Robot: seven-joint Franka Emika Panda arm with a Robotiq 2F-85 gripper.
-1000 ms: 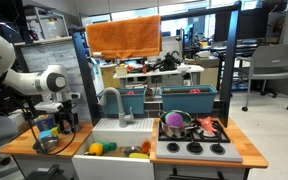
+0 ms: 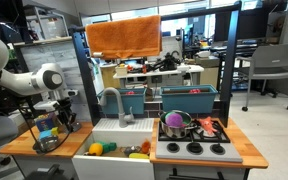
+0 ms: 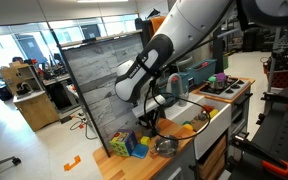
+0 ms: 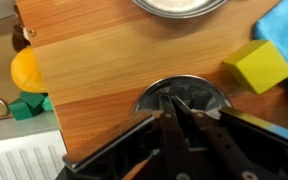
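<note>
In the wrist view a round dark metal bowl (image 4: 218,99) lies under my gripper, whose fingers are close together at it. My gripper appears shut on the bowl; the exact contact is hard to make out. In exterior view 2 the gripper (image 3: 148,124) is low over the wooden counter, at the left end. From exterior view 1, the gripper (image 2: 69,97) is at the counter's left end, beside the sink.
A shallow silver bowl (image 4: 181,5), a yellow block (image 4: 258,66) and a blue cloth (image 4: 286,35) lie close by. The white sink (image 2: 119,137) adjoins this counter, with toy food in its front basin. Beyond it, a pot (image 2: 174,123) stands on the stove. Some bare wood shows between bowls.
The arm's white wrist has shifted slightly left and up in exterior view 1. The counter, sink and stove items look unchanged.
</note>
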